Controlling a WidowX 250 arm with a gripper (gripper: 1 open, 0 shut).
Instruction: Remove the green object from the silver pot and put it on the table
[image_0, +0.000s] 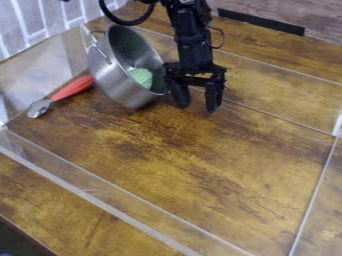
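Observation:
The silver pot (120, 75) is tipped over toward the right at the back left of the table, its mouth turned to the gripper. Inside it, near the right rim, lies the green object (142, 76), partly hidden by the pot wall. My black gripper (198, 104) is just right of the pot, its two fingers pointing down and spread apart. The left finger (178, 96) is close against the pot's rim; contact is unclear at this size. Nothing shows between the fingers.
A red-handled spoon (64, 92) lies left of the pot, its head toward the front. Bare wooden table (201, 170) stretches in front and to the right. A clear raised edge (100, 205) runs along the left front.

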